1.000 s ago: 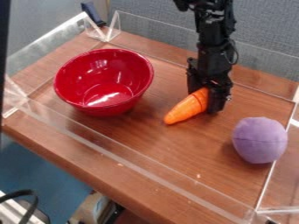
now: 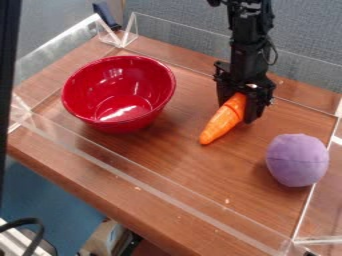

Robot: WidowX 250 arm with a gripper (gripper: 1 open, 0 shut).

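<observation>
My black gripper [image 2: 245,95] is lowered onto an orange carrot [image 2: 218,126], around its upper end, with the tip pointing down-left toward the front. Whether the fingers are closed on it is hard to tell at this size. A red bowl [image 2: 118,75] sits to the left, and a purple ball-like object [image 2: 297,159] lies at the front right, apart from the carrot.
The wooden table [image 2: 160,190] is bordered by clear low walls, with a grey panel behind. Bare wood lies in front of the carrot and bowl. Beyond the left edge is a blue floor with cables.
The gripper has risen slightly, and the carrot has turned with it, its visible tip now a little further right and steeper.
</observation>
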